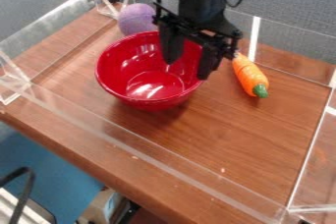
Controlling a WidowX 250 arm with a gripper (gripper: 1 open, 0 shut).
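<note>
My black gripper [190, 53] hangs over the right half of a red bowl [137, 83], its fingers reaching down to about rim height; whether they are open or shut is unclear. An orange carrot [249, 75] with a green tip lies on the wooden table just right of the bowl, partly behind the gripper's side. A purple round object [136, 18] is at the back left, behind the bowl, partly hidden by the arm.
Clear plastic walls border the wooden tabletop [184, 159] on the sides. The front and right of the table are bare. Below the table's left edge are a blue surface and a cardboard box [102, 204].
</note>
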